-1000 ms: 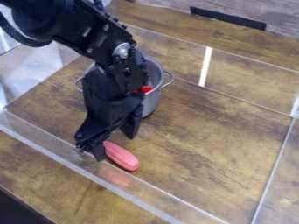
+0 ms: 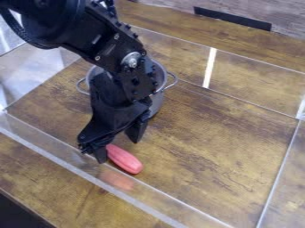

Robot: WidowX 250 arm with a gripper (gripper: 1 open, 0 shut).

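My black gripper (image 2: 113, 142) reaches down over a pink oblong object (image 2: 124, 158), its lower finger at the object's upper left end; whether it grips it I cannot tell. The object lies on the wooden surface next to a clear low wall. Behind my gripper stands a metal pot (image 2: 161, 76) with wire handles, largely hidden by the arm.
The wooden surface (image 2: 226, 142) is clear to the right. Clear panel edges border it at the front, left and right. A white strip (image 2: 210, 67) lies at the back, and a dark strip runs along the top edge.
My gripper and wrist have shifted slightly, and the red item that showed in the pot is now hidden behind the arm. The pink object has not visibly moved.
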